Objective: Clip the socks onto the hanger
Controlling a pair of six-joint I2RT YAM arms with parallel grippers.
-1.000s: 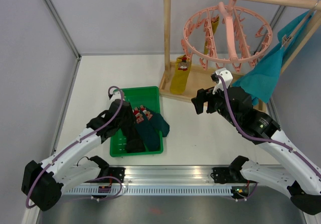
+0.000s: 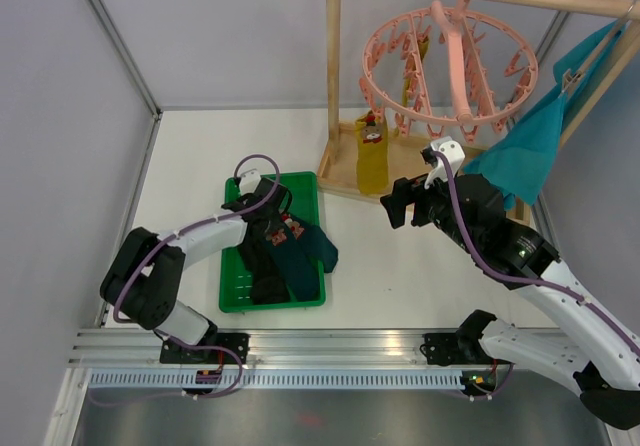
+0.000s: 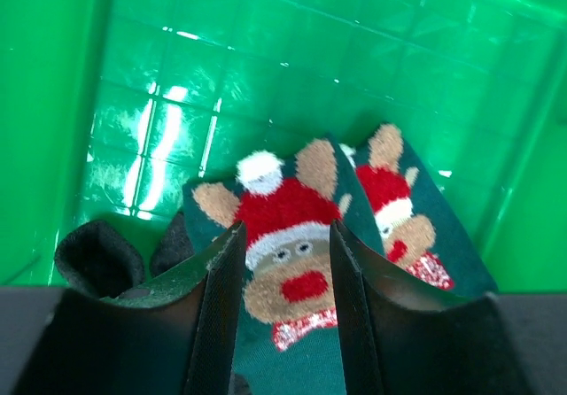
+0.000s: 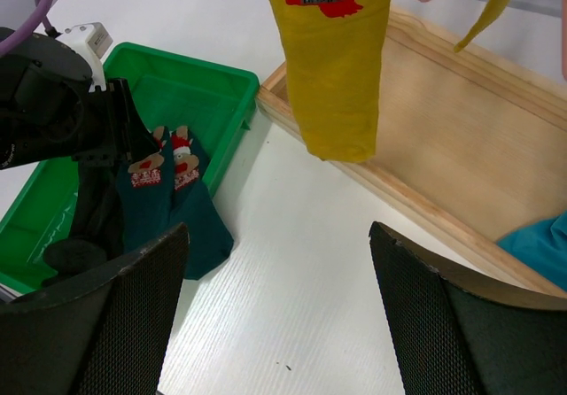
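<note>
In the green basket [image 2: 232,296] lie two dark teal socks [image 2: 293,266] with reindeer faces, beside dark socks [image 2: 268,284]. My left gripper points down over the reindeer sock [image 3: 292,222]; its fingers stand apart with a narrow gap, the sock's face showing between them, and contact cannot be told. A pink round hanger [image 2: 465,41] with clips hangs from the wooden bar. From it hangs a yellow sock [image 2: 372,156], with another yellow strip [image 4: 493,10] behind it. My right gripper is open and empty, in front of the hanging sock.
A wooden frame [image 2: 334,76] with a base tray [image 4: 425,147] stands under the hanger. A turquoise cloth [image 2: 545,126] hangs at its right side. White table surface [image 2: 400,276] is free between the basket and my right arm.
My left arm has moved right across the basket, from the dark socks to the teal ones. The hanging yellow sock has swung. My right arm has stayed still.
</note>
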